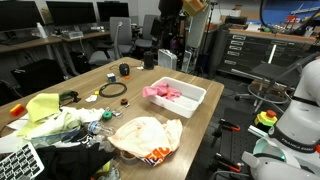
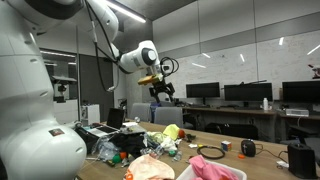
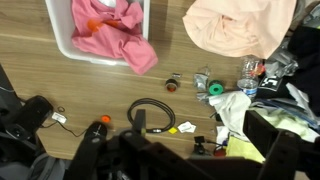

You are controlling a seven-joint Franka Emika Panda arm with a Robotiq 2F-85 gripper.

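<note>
My gripper is open high above the table, its two dark fingers wide apart with nothing between them. Exterior view 1 shows the gripper (image 1: 166, 40) near the top, well clear of everything below. A peach cloth (image 1: 145, 136) with a reddish patch lies rumpled on the near part of the table. To its right stands a white bin (image 1: 185, 107) with pink cloth (image 1: 172, 91) inside. From above, part of the pink cloth (image 3: 140, 55) hangs over the bin's rim. Left of the peach cloth sits a pile with yellow cloth (image 1: 42, 106) and white cloth.
A black cable coil (image 1: 111, 90), a tape roll (image 1: 130, 152), a green-topped item (image 3: 215, 89) and small round objects lie around the table. A dark cup (image 1: 124, 70) stands farther back. Bare wood shows between the pile and the bin.
</note>
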